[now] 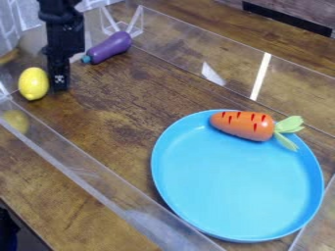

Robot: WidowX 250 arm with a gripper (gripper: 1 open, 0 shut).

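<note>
My black gripper (57, 78) is down at the tabletop in the upper left, just right of a yellow lemon-like toy (33, 84), shut with nothing visible between its fingers. A purple eggplant toy (108, 47) lies right of the arm. An orange carrot toy (245, 125) with a green top rests on the upper rim area of a blue plate (236, 184).
Clear plastic walls edge the wooden table (137, 118), running along the lower left and across the back. The middle of the table between gripper and plate is clear.
</note>
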